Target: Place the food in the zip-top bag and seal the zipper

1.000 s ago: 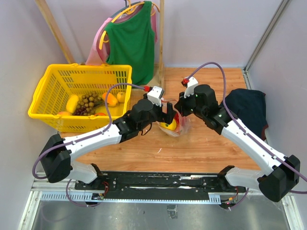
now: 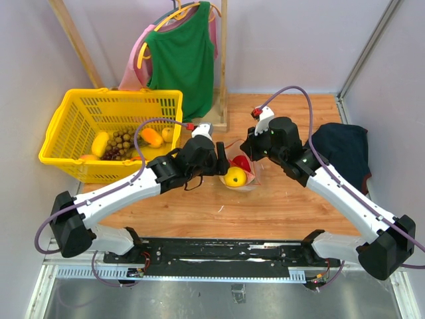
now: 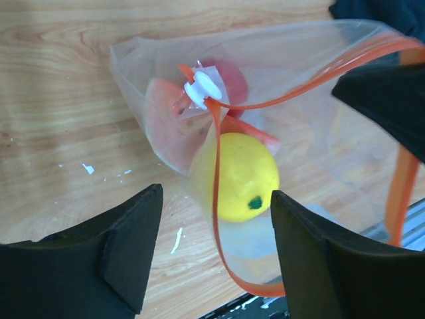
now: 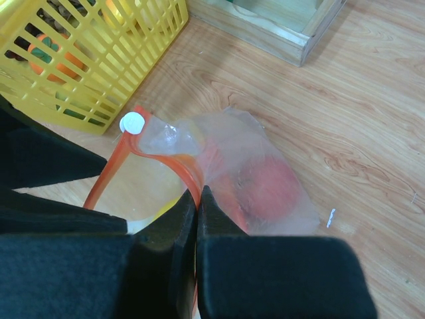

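Observation:
The clear zip top bag [image 3: 143, 80] with an orange zipper rim stands mouth-open on the table. Inside it are a yellow fruit [image 3: 249, 176] and a red item [image 3: 229, 76], also visible in the top view. At one corner of the rim sits the white slider [image 3: 204, 90]. My right gripper is shut, with the orange rim running between its fingertips. My left gripper is open; the near stretch of rim passes across the gap between its parted fingers, and nothing is clamped there. Both grippers flank the bag's mouth in the top view.
A yellow basket [image 2: 176, 100] with grapes and other produce stands at the back left. Behind is a wooden rack [image 2: 222, 66] with hanging clothes. Dark cloth [image 2: 339, 149] lies at the right. The table in front of the bag is clear.
The left gripper has drawn back a little to the left from over the bag, uncovering more of the yellow fruit. The right arm has stayed in place.

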